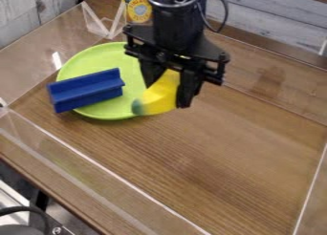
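My black gripper [177, 81] is shut on a yellow object [160, 95] with a green end, which looks like a toy corn or similar item. It hangs over the right part of a green plate [109, 60]. A blue bar-shaped block [84, 90] rests on the plate's left front.
A can [137, 7] and a clear plastic bracket stand at the back. The wooden surface [217, 172] is clear to the right and front. A low clear edge runs along the left side.
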